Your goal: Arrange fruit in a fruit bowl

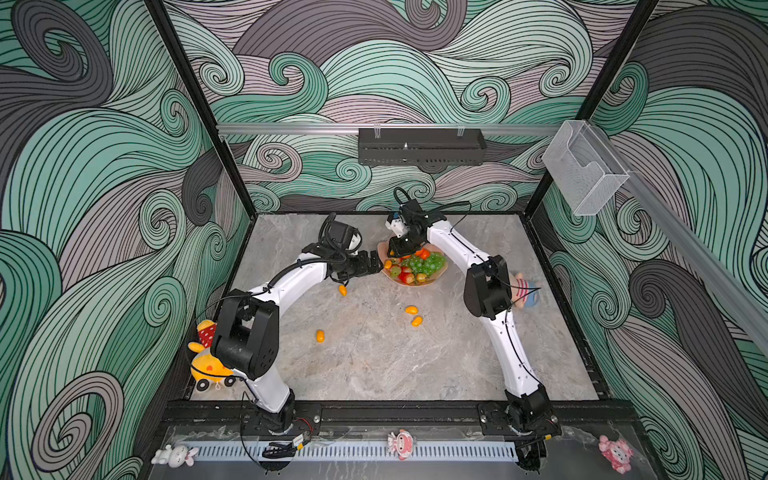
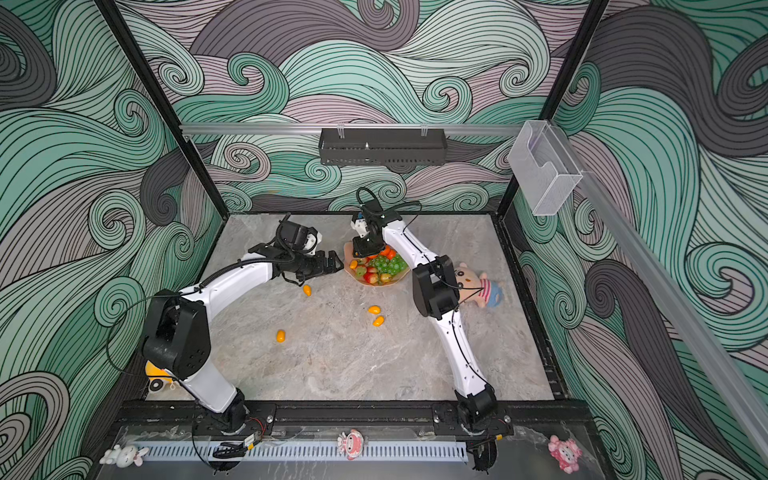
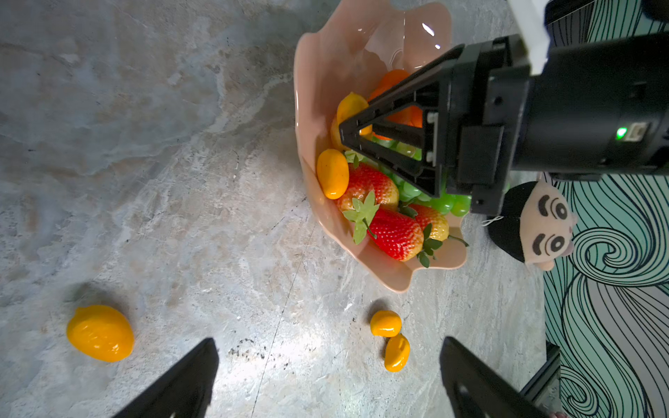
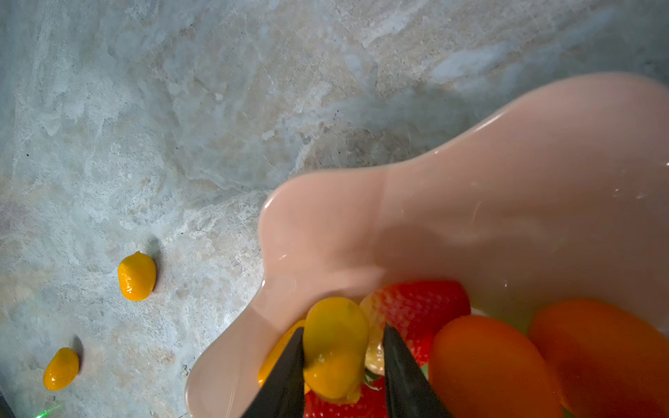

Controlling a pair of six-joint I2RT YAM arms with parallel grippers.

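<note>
The pink bowl [image 3: 310,83] holds strawberries [image 3: 393,237], grapes [image 3: 446,203], oranges [image 4: 487,369] and lemons [image 3: 332,172]. My right gripper is inside its upper left part, fingers apart around a lemon [image 4: 334,341]; whether they grip it is unclear. My left gripper stands open just left of the bowl, above the table, with nothing between its fingers. A loose lemon [image 3: 99,332] lies below it, two small lemons [image 3: 386,322] lie in front of the bowl and another [image 1: 320,336] nearer the front.
Plush toys sit at the table's left front [image 1: 209,364] and right side [image 2: 480,288], partly behind my arms. The front middle of the grey table [image 1: 376,364] is mostly clear. A mesh basket [image 1: 584,168] hangs high at the right.
</note>
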